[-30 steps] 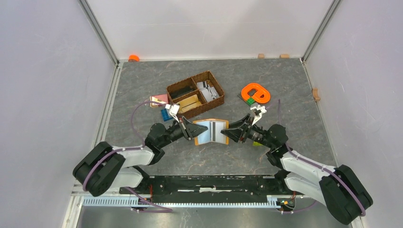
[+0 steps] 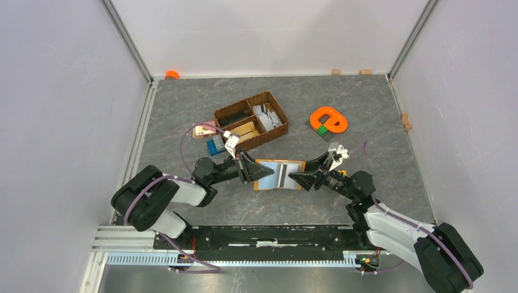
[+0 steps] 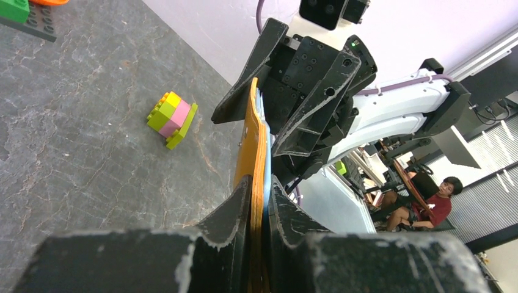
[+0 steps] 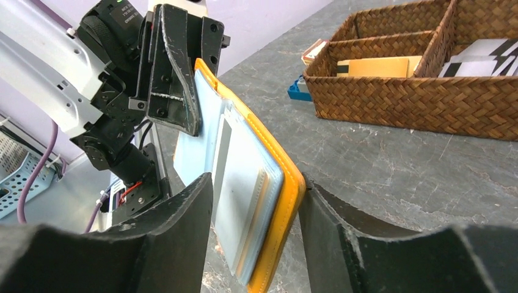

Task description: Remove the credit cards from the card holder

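Note:
An orange card holder [image 2: 269, 181] is held open between the two grippers near the table's middle, its light-blue inside and card sleeves facing up in the top view. My left gripper is shut on its left edge. At its right edge is my right gripper [image 2: 296, 177], open around that edge; in the right wrist view the holder's orange rim [image 4: 287, 226] and stacked pale inner layers [image 4: 241, 183] lie between its fingers. Whether individual cards are among those layers I cannot tell.
A divided wicker basket [image 2: 273, 134] with assorted items stands behind. Left of it are a blue block [image 2: 214, 144] and a small box [image 2: 201, 132]. Orange and green toy pieces [image 2: 338, 125] lie back right; yellow and pink bricks [image 3: 173, 116] lie near the right gripper.
Over the last second both grippers and the holder have shifted right and slightly toward the front, and the holder appears more spread out. Little else differs from a second ago.

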